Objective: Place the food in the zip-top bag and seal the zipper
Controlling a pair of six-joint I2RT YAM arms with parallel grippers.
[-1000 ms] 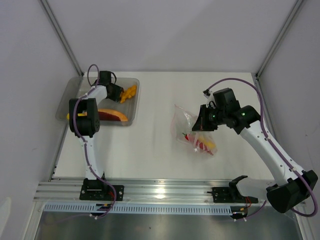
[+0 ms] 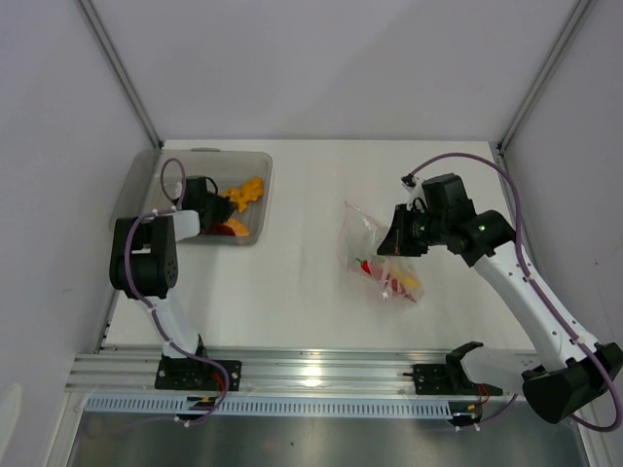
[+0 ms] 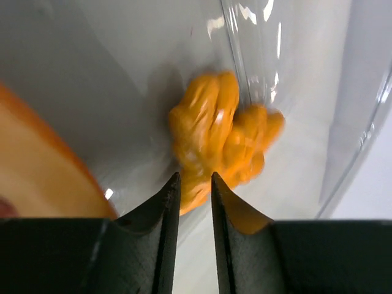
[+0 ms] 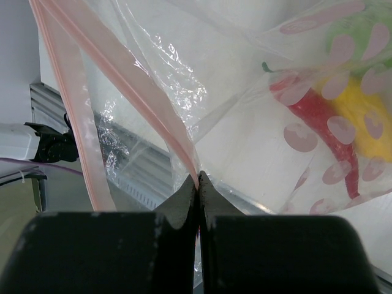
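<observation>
My left gripper (image 2: 220, 208) is low inside the grey bin at the left. In the left wrist view its two fingertips (image 3: 171, 184) stand slightly apart beside a lumpy orange food piece (image 3: 205, 122), with a larger orange-tan food item (image 3: 52, 168) to the left. My right gripper is shut on the pink zip edge of the clear bag (image 4: 141, 86), holding it above the table. Inside the bag are a red pepper (image 4: 318, 125), a yellow item (image 4: 358, 113) and a green one (image 4: 352, 33).
The grey bin (image 2: 255, 161) occupies the table's upper left. The middle of the white table (image 2: 302, 195) is clear between bin and bag. Metal rails run along the front edge.
My left gripper has moved toward the front of the bin, over the orange-tan item. The right gripper and bag have shifted very slightly rightward.
</observation>
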